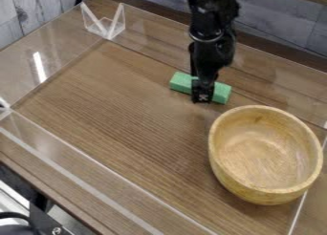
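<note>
A green block [216, 92] lies flat on the wooden table near its upper middle. The black gripper [201, 90] reaches down from the top of the view over the block, its fingertips at the block's middle, apparently open. Whether the fingers touch the block cannot be told.
A large wooden bowl [265, 189] sits at the lower right, just below the block. A clear plastic V-shaped object [105, 21] stands at the back left. The left and lower middle of the table [102, 134] are clear.
</note>
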